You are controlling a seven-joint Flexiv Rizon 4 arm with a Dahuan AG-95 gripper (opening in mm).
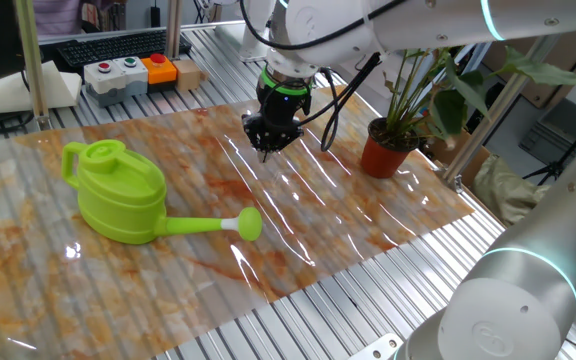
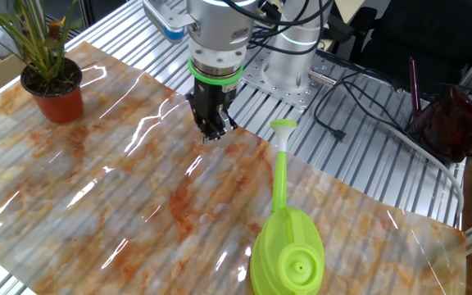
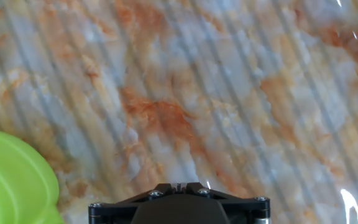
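My gripper (image 1: 264, 155) hangs over the marbled sheet, its fingers drawn together with nothing between them. In the wrist view the gripper has its fingertips meeting at the bottom middle. A lime-green watering can (image 1: 120, 195) stands upright on the sheet, left of the gripper in the first exterior view, its long spout pointing right. The second exterior view has the watering can (image 2: 289, 250) at the lower right, with its spout head (image 2: 283, 124) beside the gripper (image 2: 211, 138) but apart from it. A rounded green part (image 3: 14, 180) fills the wrist view's lower left corner.
A plant in a brown-red pot (image 1: 386, 150) stands at the sheet's far right edge. Button boxes (image 1: 116, 80) and a wooden block (image 1: 190, 75) sit at the back. A dark red can (image 2: 449, 123) is beyond the sheet. Much of the marbled sheet (image 2: 97, 197) is bare.
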